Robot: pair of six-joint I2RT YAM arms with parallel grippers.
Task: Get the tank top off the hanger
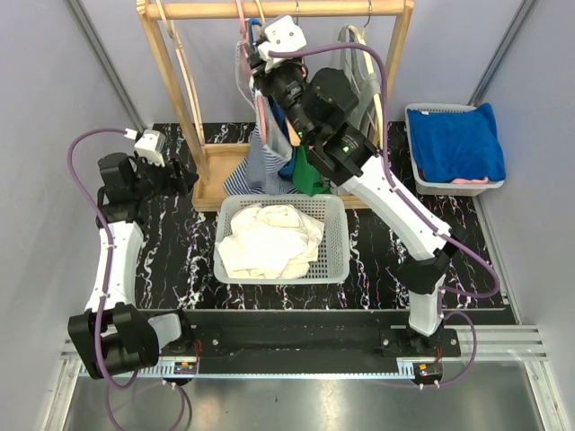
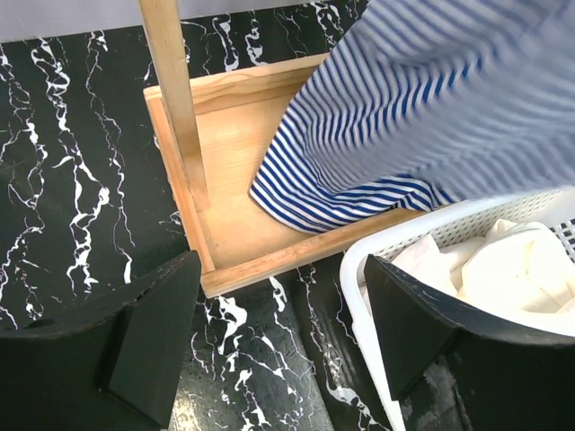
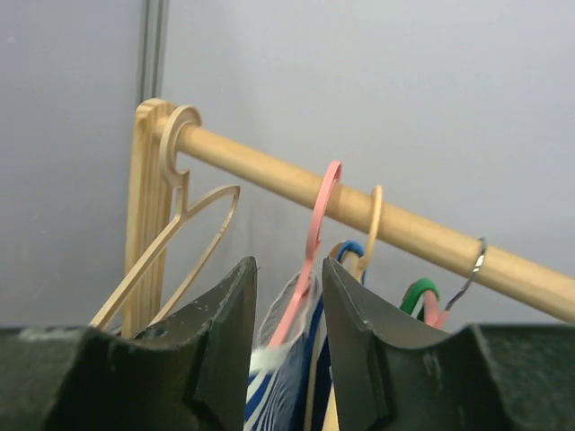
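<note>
The blue-and-white striped tank top (image 1: 259, 166) hangs from a pink hanger (image 3: 314, 229) on the wooden rack. Its lower part (image 2: 314, 166) drapes into the rack's wooden base, large and close in the left wrist view. Up by the rail, my right gripper has its fingers apart. The pink hanger and striped cloth show through that gap; whether they lie between the fingers or beyond them is unclear. Low on the left, my left gripper (image 1: 190, 180) is open, its fingertips (image 2: 189, 269) wide apart with no cloth between them.
A grey basket (image 1: 334, 238) with cream cloth stands before the rack. At right is a bin (image 1: 415, 157) holding blue cloth. An empty wooden hanger (image 3: 166, 238) hangs left of the tank top; green and grey garments hang to the right. Black floor at left is free.
</note>
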